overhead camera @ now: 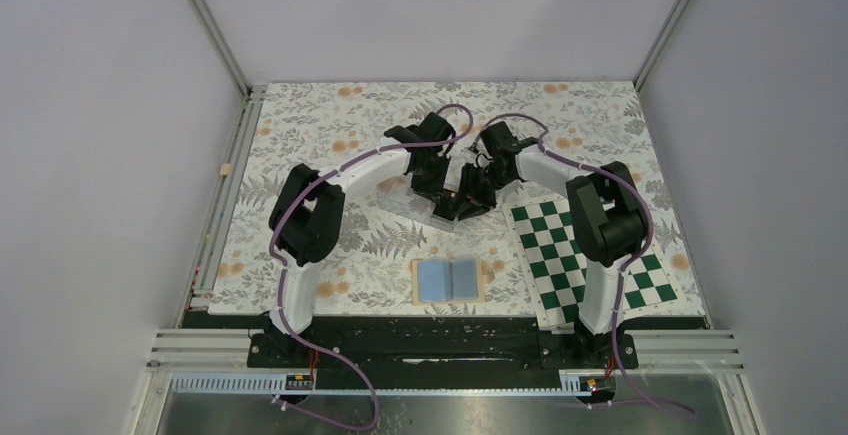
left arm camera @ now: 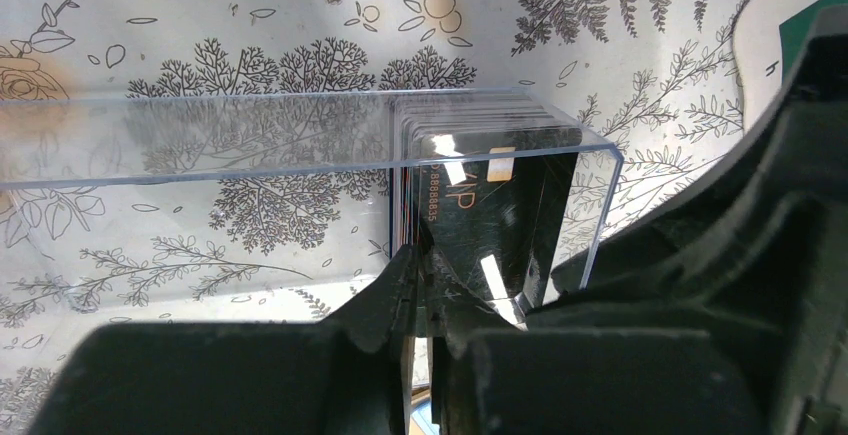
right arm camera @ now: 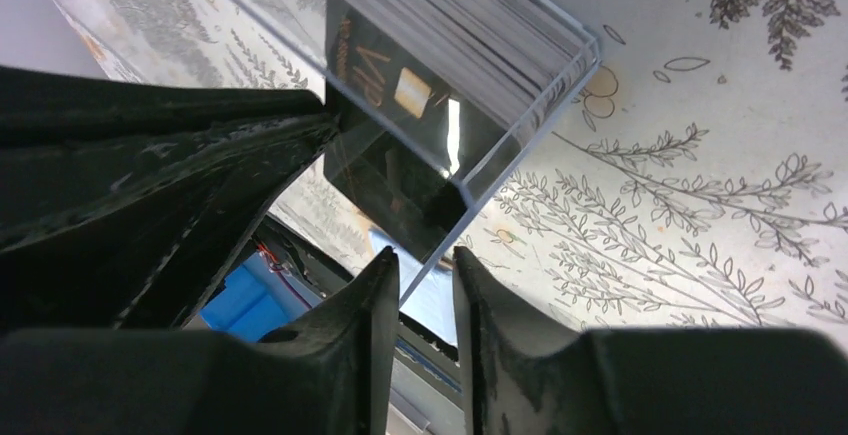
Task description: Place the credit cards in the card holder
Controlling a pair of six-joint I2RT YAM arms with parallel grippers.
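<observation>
In the left wrist view a stack of black cards (left arm camera: 490, 220) stands on edge at one end of a clear box (left arm camera: 250, 135). My left gripper is shut, its tips at the edge of the front black card; nothing shows between its fingers. My right gripper is part open. In the right wrist view, the end rim of the box runs into the gap between its fingers; whether they touch it I cannot tell. The blue card holder (overhead camera: 433, 280) lies spread near the table's front edge.
A green-and-white checkered board (overhead camera: 550, 255) lies at the right, under the right arm. The patterned tabletop (overhead camera: 380, 275) left of the card holder is clear. Both grippers are close together around the box.
</observation>
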